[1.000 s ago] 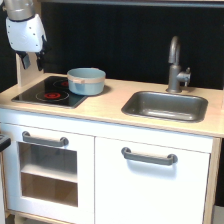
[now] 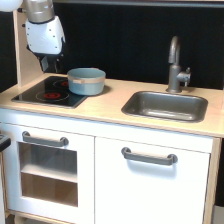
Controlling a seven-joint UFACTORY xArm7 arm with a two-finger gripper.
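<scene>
A light blue-grey pot [image 2: 87,82] stands at the right side of the dark stovetop [image 2: 50,92], at the back of the counter. The white robot arm [image 2: 44,35] reaches down from the upper left. At its lower end, the small dark gripper [image 2: 51,64] is above the rear of the stovetop, just left of the pot. A gap to the pot's side seems to show. The fingers are too small and dark against the black backdrop to tell how they stand.
To the right are a metal sink [image 2: 165,105] and a tall faucet [image 2: 176,65]. Bare wooden counter [image 2: 112,100] lies between pot and sink. Below are a white cabinet door [image 2: 150,185] with a grey handle [image 2: 149,156] and a see-through left compartment [image 2: 49,175].
My arm and gripper have moved to the right, from over the stove's left edge to close by the pot. The pot stands in about the same place.
</scene>
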